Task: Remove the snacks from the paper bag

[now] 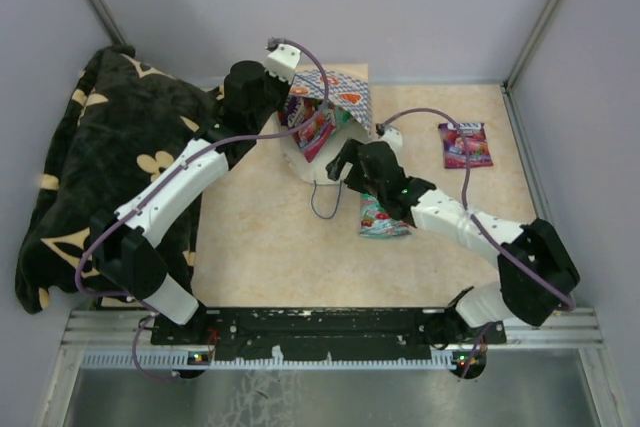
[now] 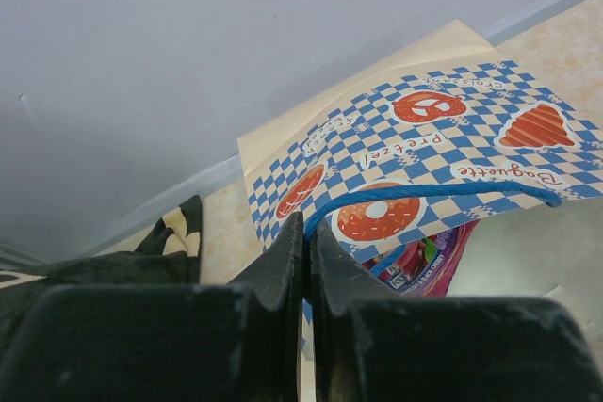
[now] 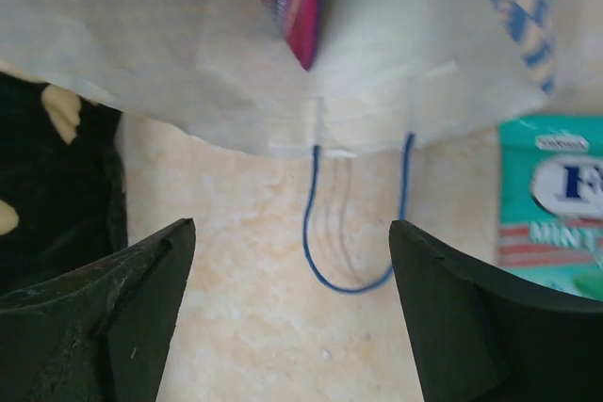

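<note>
The white paper bag (image 1: 330, 159) lies at the back, its mouth facing the front, with a blue-checked side (image 2: 405, 129) uppermost. My left gripper is shut on the bag's upper blue cord handle (image 2: 424, 191). Inside the mouth show a red-purple snack packet (image 1: 314, 133) and, partly hidden, a green one (image 1: 342, 118). My right gripper stands open before the mouth, nothing between its fingers. A green mint packet (image 1: 380, 222) lies on the table, partly under the right arm. Farther right lies a pink packet (image 1: 466, 145).
A lower blue cord handle (image 3: 325, 280) loops onto the table in front of the bag. The dark patterned blanket (image 1: 110, 167) fills the left side. Tabletop (image 1: 270, 257) in front of the bag is clear but for the lower cord handle and the green mint packet.
</note>
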